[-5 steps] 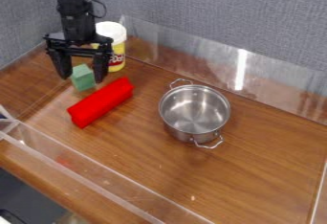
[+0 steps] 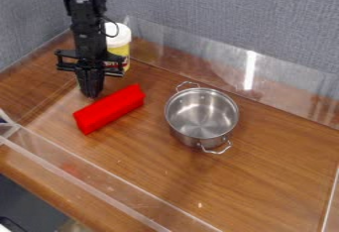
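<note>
My black gripper (image 2: 87, 69) is low over the back left of the wooden table, just left of a white-and-yellow container (image 2: 118, 40) that it partly covers. Its fingers look close together; whatever is behind them is hidden, and the small green block seen earlier cannot be made out. A red cylinder (image 2: 110, 108) lies in front of the gripper, slanting toward the lower left.
A steel pot (image 2: 201, 114) with two handles stands at the centre right. The front and right of the table (image 2: 252, 186) are bare. A wall runs along the back.
The gripper has shifted slightly and its fingers now sit where the green block was visible, hiding it. The gripper closed just now but missed the green block, and there is nothing between its fingers. The red cylinder has been nudged slightly to the right, and the pot looks unmoved.
</note>
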